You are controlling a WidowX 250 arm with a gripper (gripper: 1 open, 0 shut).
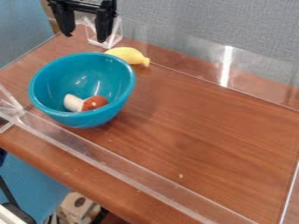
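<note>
A teal bowl (82, 74) sits on the wooden table at the left, holding a white object (73, 102) and a red one (94, 103), side by side. Behind the bowl lies a yellow object (128, 55). My black gripper (84, 28) hangs at the top left, above and behind the bowl, open, apart from the things on the table. Its lower parts are small in view.
The wooden table (205, 140) is bare across its middle and right. Clear low walls edge it at back and front, with a grey wall (222, 26) behind.
</note>
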